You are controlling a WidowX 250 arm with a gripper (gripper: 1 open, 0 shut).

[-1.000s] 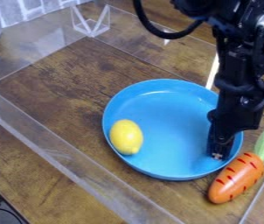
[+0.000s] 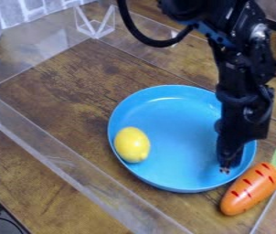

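Note:
A blue plate (image 2: 167, 123) sits on the wooden table, with a yellow lemon-like object (image 2: 132, 144) on its left side. My black gripper (image 2: 226, 163) hangs low over the right part of the plate, its fingertips near the plate's surface; it is shut, and nothing shows between its fingers, though they are dark and hard to make out. An orange toy carrot (image 2: 249, 190) with green leaves lies on the table just outside the plate, at the lower right.
Clear plastic walls (image 2: 68, 183) run along the left and front of the work area. The wooden table (image 2: 55, 91) is bare left of the plate. A black cable loops from the arm at the top.
The arm has moved somewhat to the left, the gripper still over the right part of the plate. The lemon-like object and carrot look nearly unmoved.

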